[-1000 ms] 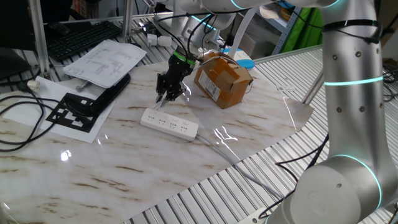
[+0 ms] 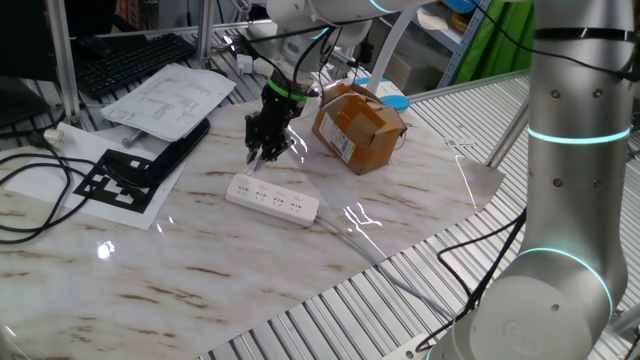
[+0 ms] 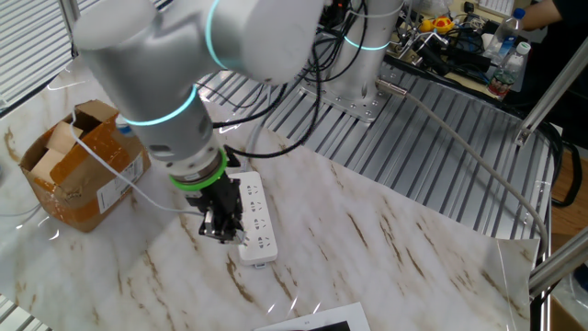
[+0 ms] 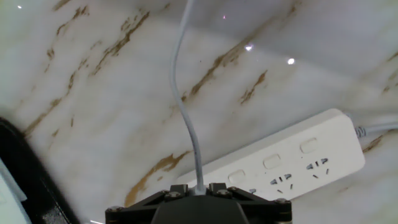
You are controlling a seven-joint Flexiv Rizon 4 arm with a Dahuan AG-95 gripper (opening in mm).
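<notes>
A white power strip (image 2: 272, 200) with several sockets lies flat on the marbled table. My gripper (image 2: 253, 160) points down by its far-left end; in the second exterior view, the gripper (image 3: 242, 237) overlaps the strip's edge. From the wrist, the strip (image 4: 311, 149) extends up and right behind the dark fingers (image 4: 177, 194). A thin grey cable (image 4: 188, 124) runs into the closed fingers, so the gripper is shut on its end. Whatever plug sits there is mostly hidden. Whether it touches the strip I cannot tell.
An opened cardboard box (image 2: 360, 128) stands close to the gripper. The strip's thick cord (image 2: 365, 252) runs toward the robot base. Papers (image 2: 168, 100), a black tray-like object (image 2: 160, 160) and a marker sheet (image 2: 90, 185) lie left. The front of the table is bare.
The gripper has shifted slightly left over the strip's far end, and the arm has turned a little with it. The power strip and box have stayed where they were.
</notes>
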